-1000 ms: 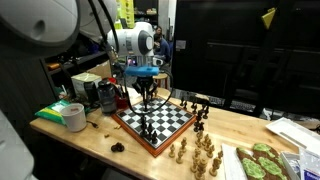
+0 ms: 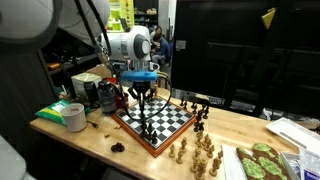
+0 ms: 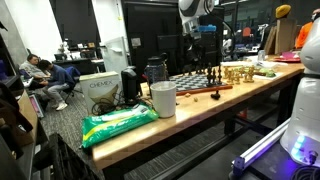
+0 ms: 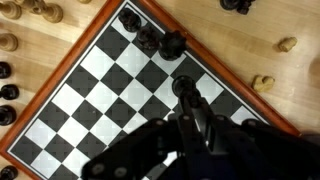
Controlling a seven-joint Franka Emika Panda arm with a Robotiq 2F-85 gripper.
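Note:
In the wrist view my gripper is shut on a black chess piece (image 4: 183, 86), whose round top shows ahead of the fingers. The piece is over the chessboard (image 4: 66, 100), near its wooden border; whether its base touches a square cannot be made out. Three black pieces stand along that border, among them one (image 4: 172, 45) close to the held piece. From exterior view 1, the gripper (image 2: 141, 95) points down over the board's left part, and the held piece is hard to tell from the dark fingers.
Light pieces (image 2: 200, 160) and black pieces (image 2: 200, 112) stand off the board to the right. A white mug (image 2: 74, 117) and a green bag (image 2: 52, 108) are at the table's left. A small black object (image 2: 117, 147) lies near the front edge.
The gripper has come down toward the board and shifted slightly left over the past second. The other pieces appear unmoved.

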